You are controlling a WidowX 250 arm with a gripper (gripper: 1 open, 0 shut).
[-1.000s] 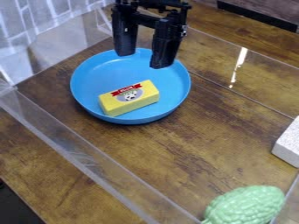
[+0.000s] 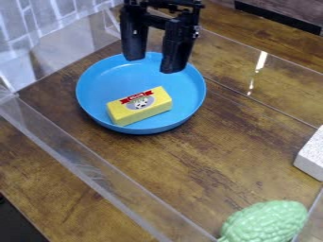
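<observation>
A yellow box with a red label (image 2: 139,106) lies in a round blue bowl (image 2: 186,95) at the upper middle. My black gripper (image 2: 154,58) hangs over the back of the bowl with its two fingers wide apart, open, above and behind the yellow box.
A green brain-like object (image 2: 263,223) lies at the lower right, and a white block (image 2: 309,151) at the right edge. Bare wooden table (image 2: 190,170) shows in front and to the right. Clear panels run along the left and front, and a white tiled wall stands at the upper left.
</observation>
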